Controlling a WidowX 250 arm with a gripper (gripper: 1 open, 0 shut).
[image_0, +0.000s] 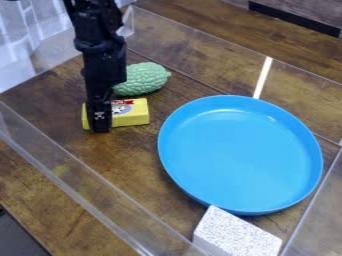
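Note:
My dark gripper (99, 112) reaches down from the top left onto a yellow box (131, 117) with a small printed picture, low over its left part. Whether the fingers are open or closed on the box is hard to tell. A green bumpy vegetable-like object (144, 76) lies just behind the box, partly hidden by the arm.
A large blue plate (238, 152) fills the right middle of the wooden table. A white speckled block (235, 236) stands at the front right. Clear plastic walls border the area. The back of the table is mostly bare.

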